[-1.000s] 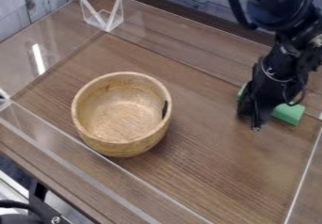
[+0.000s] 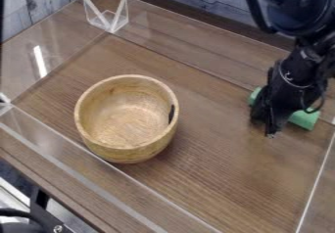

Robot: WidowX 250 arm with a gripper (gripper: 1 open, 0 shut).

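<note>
The black gripper (image 2: 268,119) reaches down from the top right over a green object (image 2: 300,116) lying on the wooden surface at the right. Its fingertips sit low in front of the green object and partly hide it. Nothing is between the fingers.
A round tan bowl (image 2: 127,147) stands left of centre on the wooden table (image 2: 222,183). A clear plastic piece (image 2: 108,12) is at the back left. The middle and front of the table are clear.
The gripper and green object have barely moved over the last second, with only a slight shift at the fingers. My gripper has just closed but missed the green object, and there is nothing between its fingers.
</note>
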